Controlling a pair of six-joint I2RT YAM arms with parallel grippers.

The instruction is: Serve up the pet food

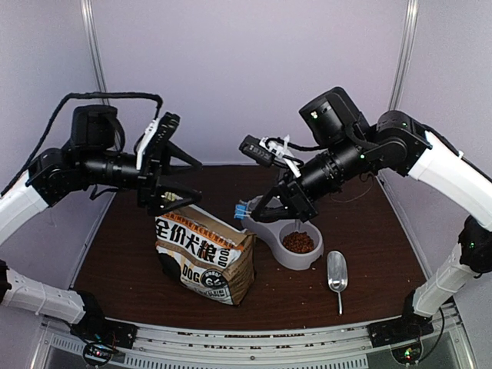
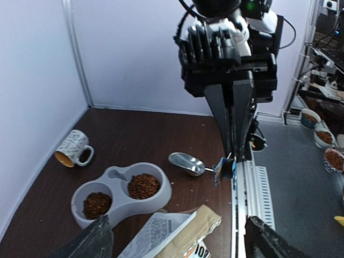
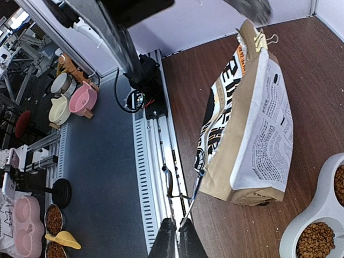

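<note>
The dog food bag [image 1: 201, 257] stands left of centre, a yellow binder clip [image 3: 261, 42] on its top edge. Above it my left gripper [image 1: 178, 182] is open and empty. My right gripper [image 1: 261, 207], raised over the two-compartment bowl [image 1: 280, 257], is shut on a blue clip [image 1: 242, 211], which also shows in the left wrist view. Both compartments hold kibble [image 2: 142, 185]. A metal scoop [image 1: 337, 274] lies to the right of the bowl.
A white mug [image 2: 72, 148] lies beyond the bowl, hidden in the top view by my right arm. The brown table [image 1: 123, 284] is clear at the front left and at the back left.
</note>
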